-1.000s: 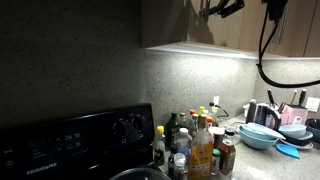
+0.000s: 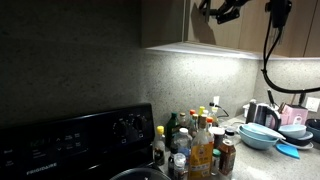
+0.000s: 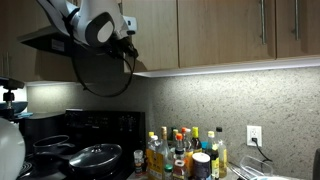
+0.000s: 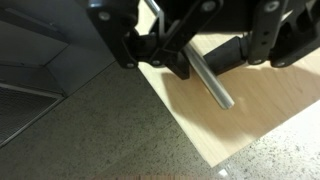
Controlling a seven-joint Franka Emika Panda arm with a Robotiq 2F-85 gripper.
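A silver bar handle (image 4: 210,82) is fixed to the light wood cabinet door (image 4: 182,98). My gripper is up at this handle, with a dark finger (image 4: 230,55) on one side of the bar and the other finger on its far side. Whether the fingers press on the bar cannot be told. In exterior view 1 the gripper (image 2: 226,13) is at the top edge, close to the cabinet (image 2: 170,22) front. Exterior view 2 has the gripper (image 3: 130,38) against the upper cabinet at left; the handle is hidden there.
Below the cabinet, several bottles (image 2: 202,150) crowd the counter beside the stove (image 2: 75,145). A lidded pan (image 3: 95,157) sits on the stove. Blue bowls (image 2: 262,135) stand farther right. Air between cabinet and counter is clear.
In exterior view 1 the gripper and arm have shifted slightly, and the black cable hangs a little differently. The cabinet and the counter items look the same.
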